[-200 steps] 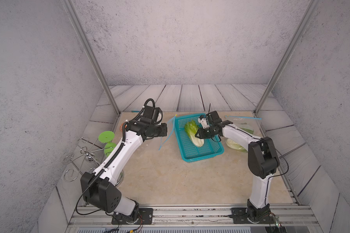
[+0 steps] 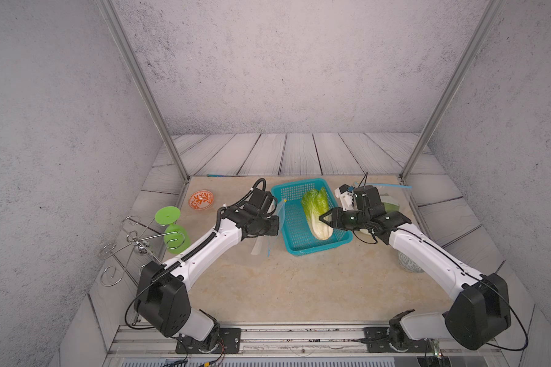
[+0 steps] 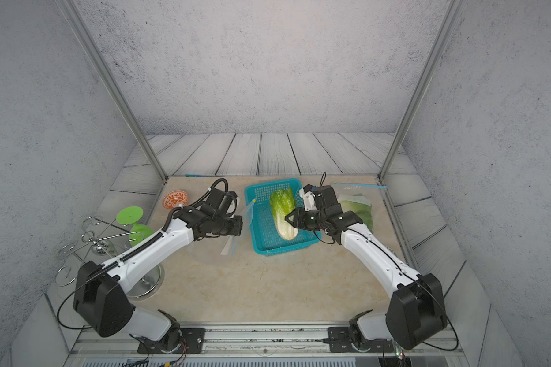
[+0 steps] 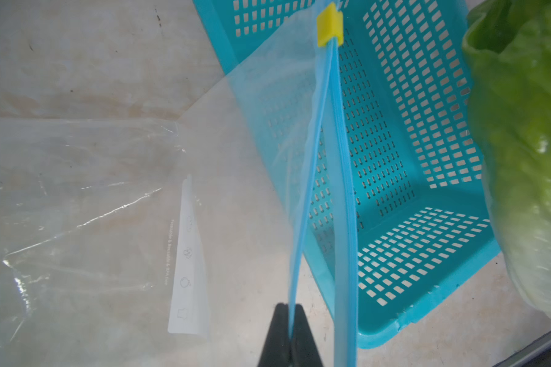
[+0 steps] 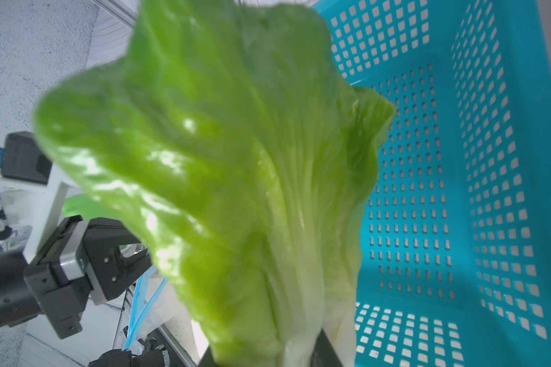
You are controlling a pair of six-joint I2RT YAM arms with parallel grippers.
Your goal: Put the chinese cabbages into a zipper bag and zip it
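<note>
A chinese cabbage (image 2: 316, 217) (image 3: 283, 213) (image 5: 245, 171) (image 4: 526, 153) is held over the teal basket (image 4: 373, 330) (image 5: 532, 183) by my right gripper, shut on it. My left gripper is shut on the edge of a clear zipper bag (image 4: 226, 183), whose blue zip strip runs from the fingers to a yellow slider (image 4: 329, 24); the bag hangs left of and partly over the basket. At the right of the table lies another zipper bag with greens inside (image 3: 364, 211), partly behind my right arm.
An orange bowl (image 2: 200, 199), green-topped items (image 2: 167, 215) and a metal rack (image 2: 119, 263) stand at the left. A glass bowl (image 2: 410, 263) sits at the right. The table's front middle is clear.
The right gripper has moved right and towards the front with the cabbage. The left gripper has moved right with the bag's strip, which now hangs more to the front.
</note>
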